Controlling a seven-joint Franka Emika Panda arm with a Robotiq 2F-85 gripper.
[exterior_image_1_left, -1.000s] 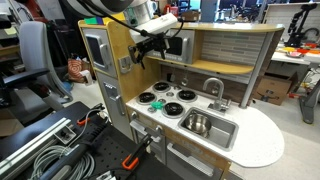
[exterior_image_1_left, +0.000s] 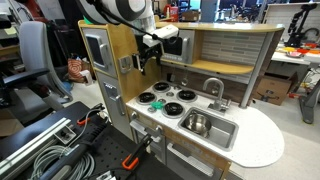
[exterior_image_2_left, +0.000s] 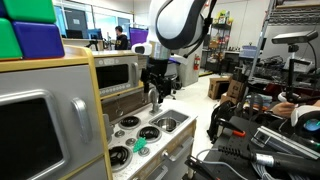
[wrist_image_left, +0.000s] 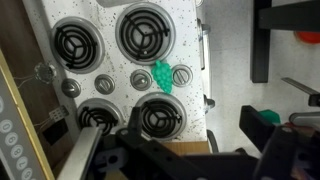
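A small green item (wrist_image_left: 162, 75) lies on the stovetop (exterior_image_1_left: 165, 97) between the burners, beside the knobs. From the side it shows as a green spot (exterior_image_2_left: 142, 149) near the stove's front. My gripper (exterior_image_1_left: 148, 66) hangs well above the burners, in front of the upper cabinets. Seen from the wrist, its dark fingers stand wide apart along the bottom edge, and nothing shows between them. In the second exterior view the gripper (exterior_image_2_left: 153, 88) is up in the air over the stove, apart from everything.
A sink (exterior_image_1_left: 200, 124) with a tall faucet (exterior_image_1_left: 218, 92) lies right of the burners. Above the counter runs a wooden shelf with a microwave (exterior_image_1_left: 173, 44). A grey fridge (exterior_image_2_left: 48, 125) stands to the left. White counter (exterior_image_1_left: 258, 140) right of the sink is bare.
The arm has shifted slightly and its wrist has changed its tilt, with the gripper still high over the stove. The surrounding kitchen fixtures look the same.
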